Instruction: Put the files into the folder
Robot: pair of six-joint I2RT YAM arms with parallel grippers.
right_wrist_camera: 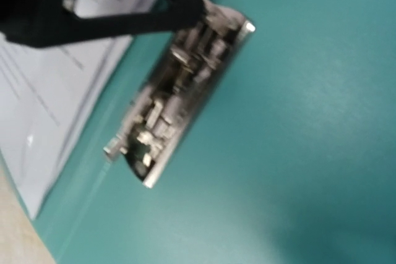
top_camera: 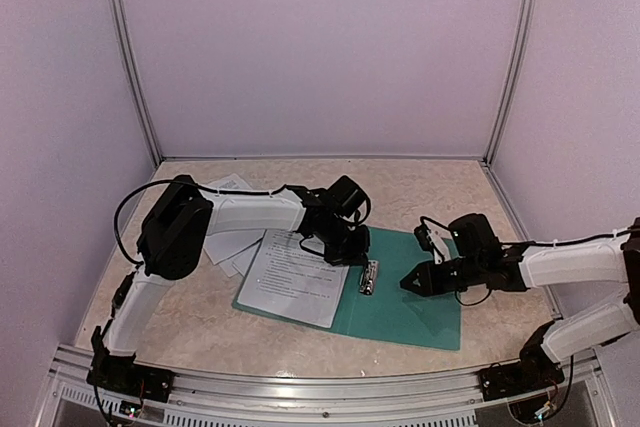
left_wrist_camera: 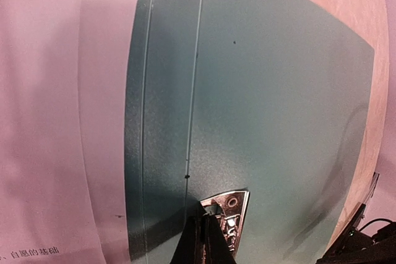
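The green folder (top_camera: 410, 322) lies open, a stack of white papers (top_camera: 285, 282) on its left half. More loose sheets (top_camera: 225, 247) lie to its left, partly under the left arm. My left gripper is shut at the metal clip (left_wrist_camera: 232, 211) by the folder's spine; anything between its fingers is hidden. My right gripper (top_camera: 425, 272) is over the folder's right half. In the blurred right wrist view a dark finger (right_wrist_camera: 179, 7) reaches to the clip's upper end; how open that gripper is does not show clearly.
The beige table (top_camera: 390, 187) is clear at the back and at the front left. Pale walls enclose it on the back and sides, with metal rails along the edges.
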